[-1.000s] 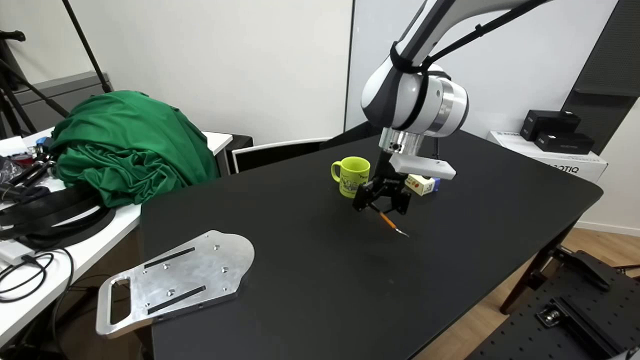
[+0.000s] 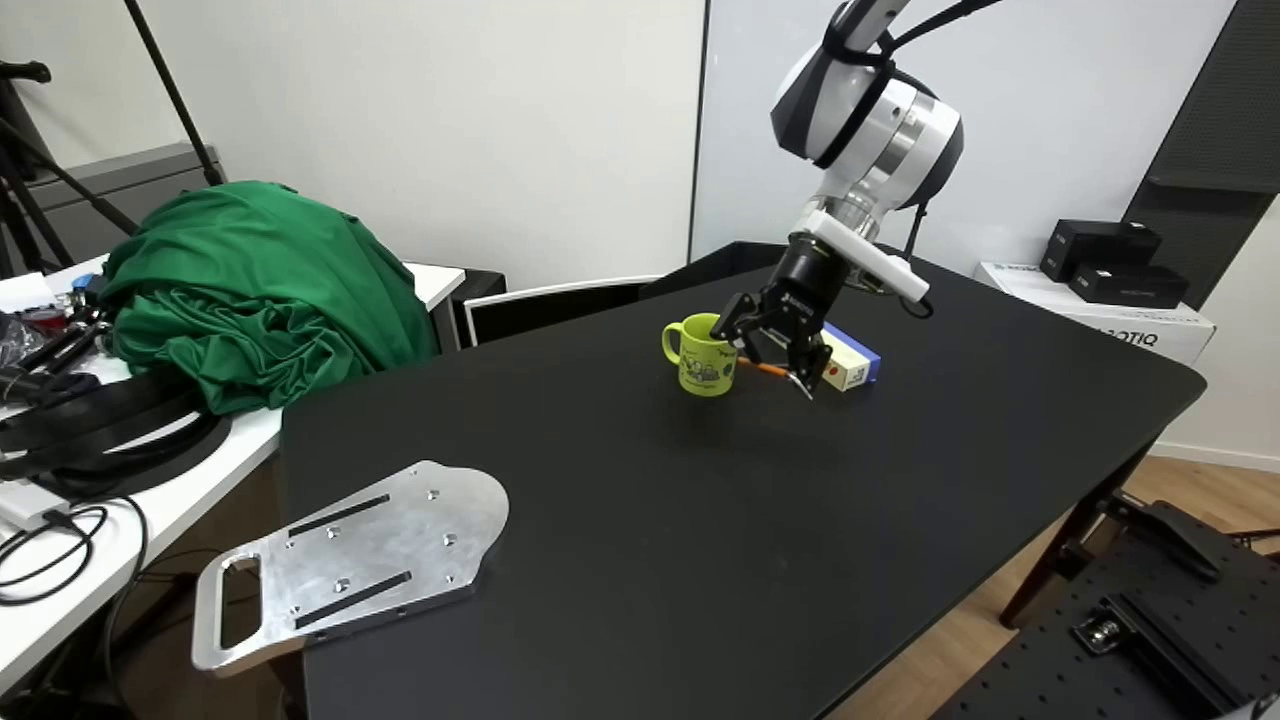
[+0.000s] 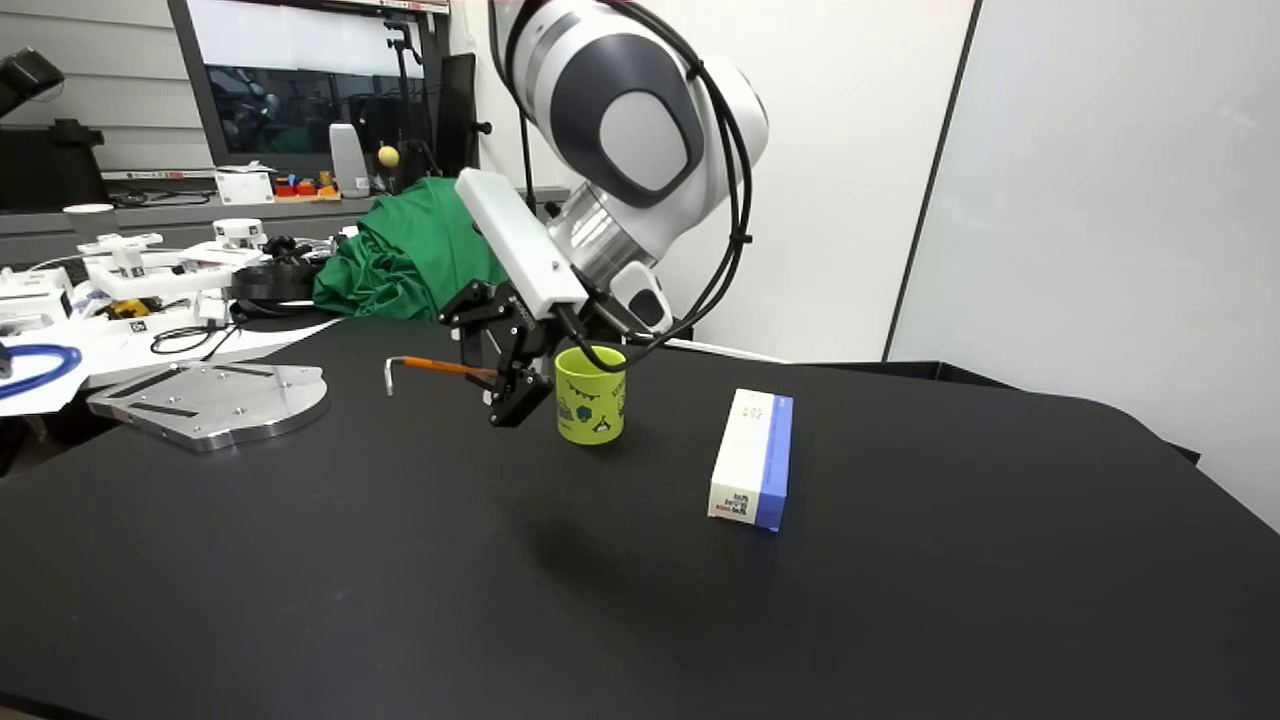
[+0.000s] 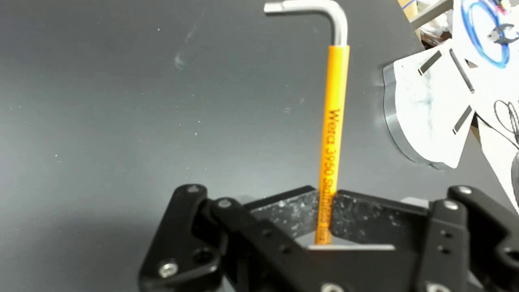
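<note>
My gripper is shut on an orange hex key (image 4: 333, 131), gripping its sleeved shaft between the pads. The bent silver end of the key points away from the fingers. In the second exterior view the key (image 3: 441, 365) sticks out to the left of the gripper (image 3: 489, 374), above the table. A lime-green mug (image 2: 705, 358) stands upright on the table, its handle to the left in the first exterior view. There the gripper (image 2: 768, 350) hangs just right of the mug; whether they touch is hard to tell. The mug (image 3: 588, 408) is partly behind the gripper in the second exterior view.
A white and blue box (image 3: 746, 462) lies on the black table, right of the mug. At the table's left end lies a silver metal plate (image 2: 390, 546). Green cloth (image 2: 258, 282) is heaped on the side table. The table's front middle is clear.
The gripper has risen and moved back, tilting so that the hex key now lies more level and higher. Mug and box have not moved.
</note>
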